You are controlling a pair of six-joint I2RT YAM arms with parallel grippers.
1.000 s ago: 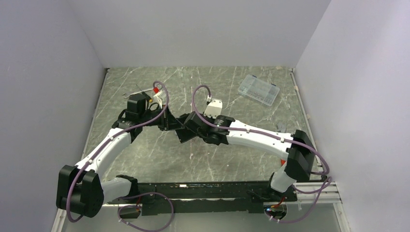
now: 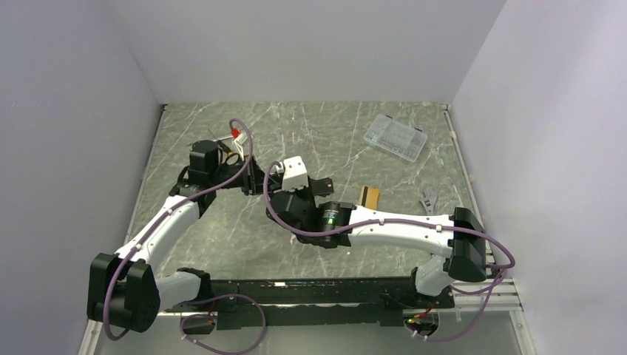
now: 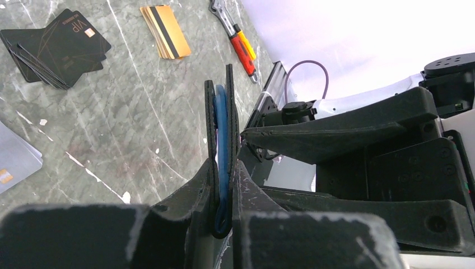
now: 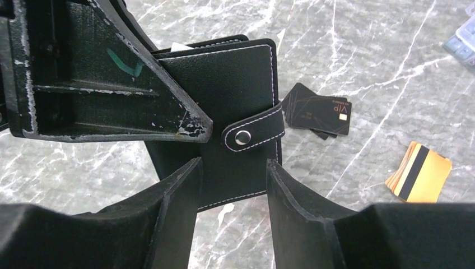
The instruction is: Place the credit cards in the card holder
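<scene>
The black stitched card holder is pinched by my left gripper, standing edge-on in the left wrist view. A blue layer point(image 3: 222, 120) shows between its covers, and a white edge point(image 4: 180, 47) peeks from the top. Over the strap point(image 4: 259, 130) side of the holder is my right gripper, its fingers apart and nothing visible gripped. Black VIP cards point(image 3: 64, 47) lie fanned in a pile, gold striped cards point(image 3: 171, 31) are stacked apart from them, and pale cards point(image 3: 15, 154) sit at the left edge. In the top view, the arms hide most of the holder.
A clear plastic box point(image 2: 396, 137) stands at the back right. Tools lie at the right, including an adjustable wrench point(image 2: 429, 200), with a red tool point(image 2: 235, 134) at the back left. Bare marble surrounds the card piles.
My right gripper has moved left, across the holder toward my left gripper, and now covers it from above. The left arm has shifted only slightly. Black and gold cards have come into sight.
</scene>
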